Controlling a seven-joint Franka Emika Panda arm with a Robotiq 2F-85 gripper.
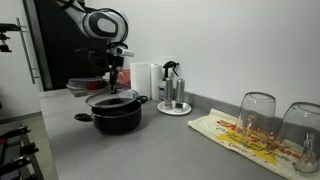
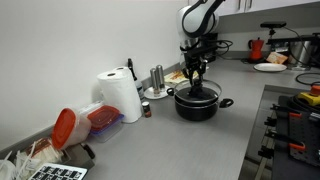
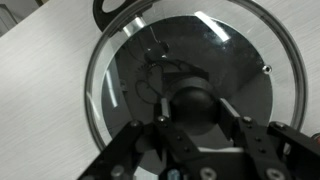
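A black pot with two side handles stands on the grey counter. Over its mouth is a glass lid with a metal rim, tilted and set toward the pot's left in exterior view 1. My gripper is shut on the lid's round black knob, which fills the space between its fingers. In exterior view 2 the lid sits at the top of the pot. Whether its rim touches the pot all round cannot be told.
A white plate with bottles and shakers stands behind the pot. Upturned glass jars rest on a patterned cloth at the right. Red-lidded food containers and a paper towel roll are farther off. The counter's middle is clear.
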